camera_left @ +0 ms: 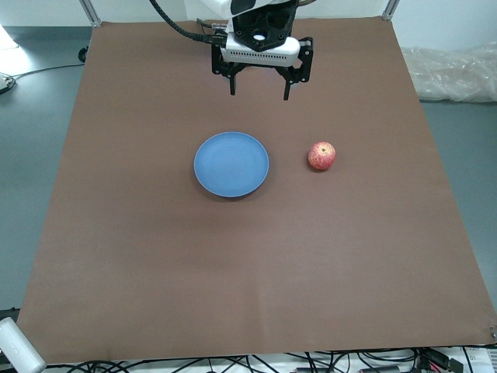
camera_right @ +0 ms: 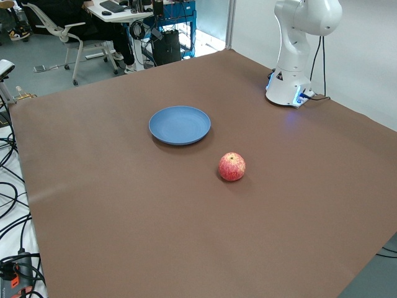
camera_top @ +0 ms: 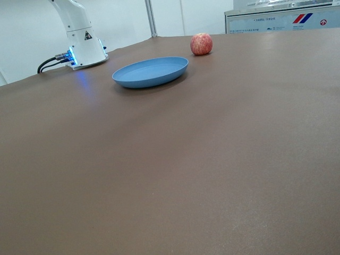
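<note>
A blue plate [camera_left: 231, 163] lies flat and empty on the brown table; it also shows in the top view [camera_top: 150, 72] and right view [camera_right: 179, 125]. A red apple [camera_left: 321, 155] rests on the table beside it, apart from it, also seen in the top view as the apple [camera_top: 201, 44] and in the right view as the apple [camera_right: 232, 166]. My black gripper [camera_left: 259, 88] hangs high over the back of the table in the left view, above and behind the plate, its two fingers apart with nothing visible between them. The other views do not show the gripper.
The brown table [camera_left: 256, 272] is otherwise clear. The arm's white base [camera_right: 285, 87] stands at its edge by a white wall. Cables [camera_right: 12, 205] run along another edge, outside the tabletop.
</note>
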